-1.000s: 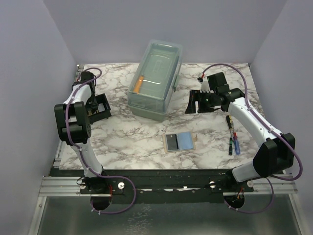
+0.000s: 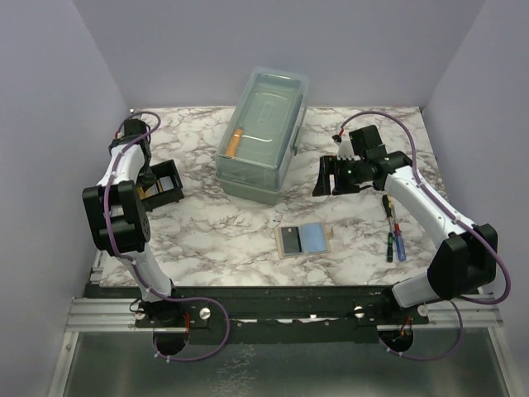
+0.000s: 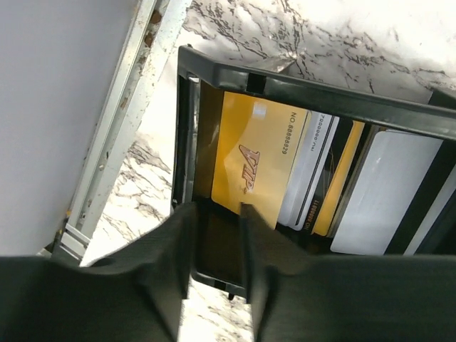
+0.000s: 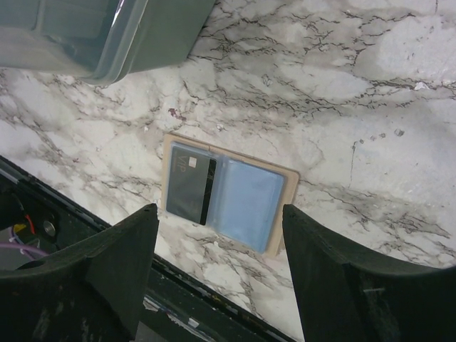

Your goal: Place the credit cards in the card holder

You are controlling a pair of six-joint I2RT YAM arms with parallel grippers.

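Observation:
A black tray (image 3: 313, 92) at the far left holds several cards, among them a yellow VIP card (image 3: 253, 153) and a silver card (image 3: 381, 189). My left gripper hovers over its left end, fingers apart, blurred in its wrist view. The card holder (image 4: 288, 185), a flat case with a dark card (image 4: 187, 184) and a light blue side (image 4: 246, 196), lies on the front middle of the table. My right gripper stands open above the table, to the upper right of the holder in the top view.
A large lidded green box (image 2: 260, 132) stands at the back middle. Several tools (image 2: 393, 231) lie at the right. Bare marble (image 2: 198, 240) surrounds the holder. The left wall is close beside the tray.
My left arm has shifted a little to the left over the tray. The right arm has moved slightly toward the front.

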